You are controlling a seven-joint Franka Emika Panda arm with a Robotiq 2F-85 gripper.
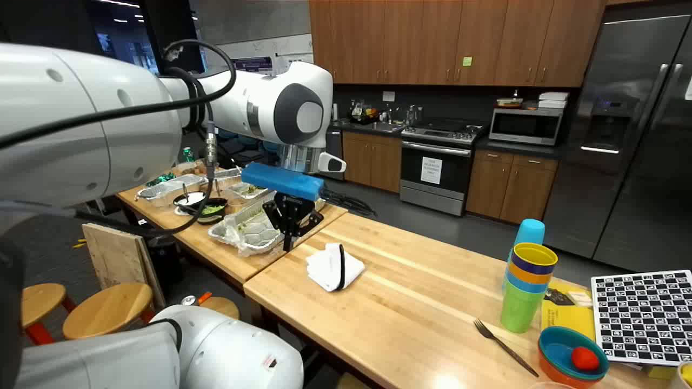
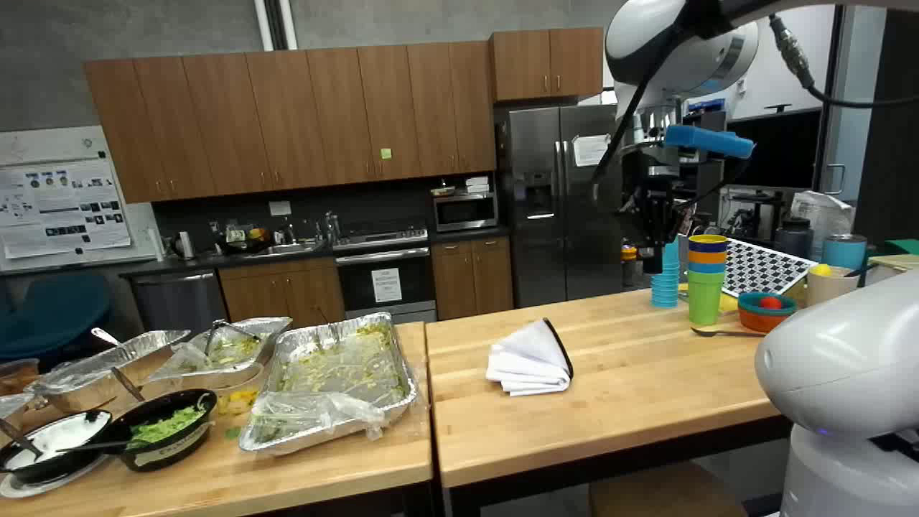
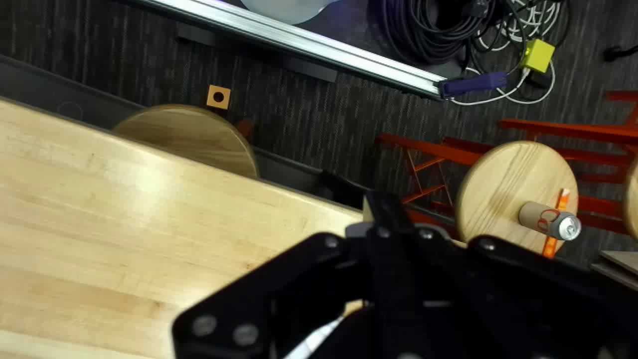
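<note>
A white cloth [image 1: 334, 267] with a black edge lies folded in a small stack on the wooden table, near the seam with the neighbouring table. The second exterior view shows the layered folds of the cloth [image 2: 529, 362]. My black gripper [image 1: 287, 245] hangs above the table, pointing down, apart from the cloth. In the wrist view the gripper has its fingers together, with nothing visible between them. Only a sliver of the white cloth [image 3: 317, 338] shows beneath it there; the rest is hidden by the gripper's body.
Stacked cups [image 1: 524, 292], a fork [image 1: 506, 348], bowls [image 1: 571, 353] with a red ball and a checkered board [image 1: 642, 315] occupy the table's far end. Foil food trays [image 2: 336, 379] crowd the adjoining table. Bare tabletop [image 1: 421, 285] lies between cloth and cups.
</note>
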